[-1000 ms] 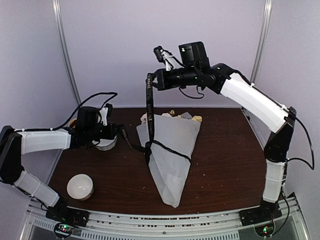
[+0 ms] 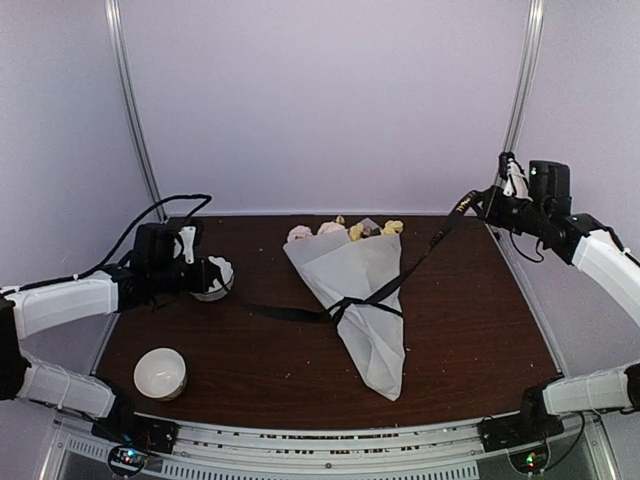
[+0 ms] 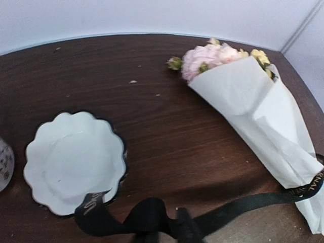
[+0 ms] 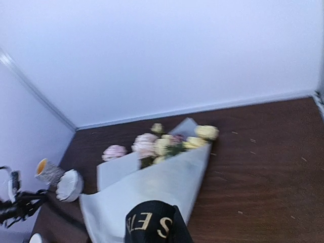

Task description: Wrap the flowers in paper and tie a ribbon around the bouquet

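A bouquet of pink and yellow flowers in white paper (image 2: 345,265) lies on the table, stems toward the front. Around its narrow part runs a black ribbon (image 2: 348,303), crossed at the paper's left side. One ribbon end rises to the right, where my right gripper (image 2: 478,205) is shut on it; lettered ribbon (image 4: 149,223) covers the fingertips in the right wrist view. Toward the left the other end hangs slack. In the left wrist view it lies across the slightly parted, blurred fingers of my left gripper, its loose tip over a scalloped bowl.
The scalloped white bowl (image 3: 76,162) stands just beyond my left gripper, beside a patterned cup (image 4: 49,173). Another white bowl (image 2: 160,374) sits at the front left. Right of the bouquet, the table (image 2: 470,320) is bare.
My right arm swung from above the bouquet out to the right. My left arm moved left. The bouquet shifted right.
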